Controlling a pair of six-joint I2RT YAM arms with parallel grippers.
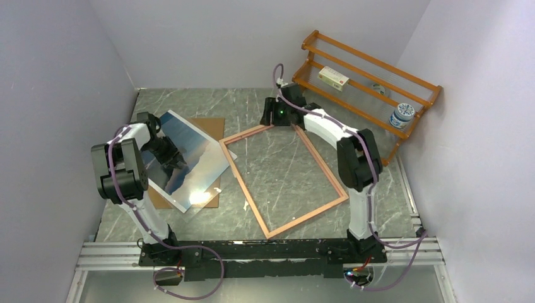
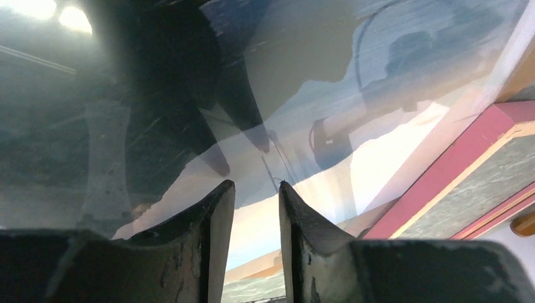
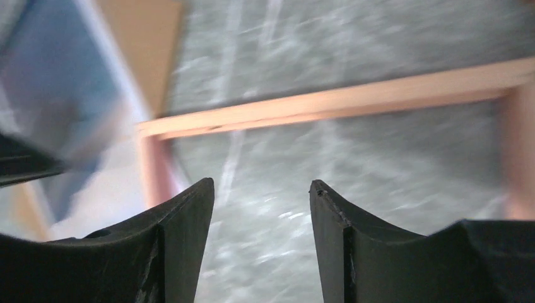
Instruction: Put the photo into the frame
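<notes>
A large glossy photo (image 1: 203,159) of sea and pale sky lies at the left of the top view, glints of light on its sheet. The empty wooden frame (image 1: 251,205) rests flat in the middle, its left corner by the photo's right edge. Over the photo hovers my left gripper, part open, nothing between its fingers. My right gripper stands part open and empty; in the top view it is above the frame's far side. The frame's far bar (image 3: 303,107) crosses ahead of its fingertips in the right wrist view.
Brown board (image 1: 210,128) lies partly beneath the photo. At the back right stands a wooden rack (image 1: 372,62) bearing a box (image 1: 333,78) and a blue-and-white tub (image 1: 402,115). Bare table shows inside the frame and to its right.
</notes>
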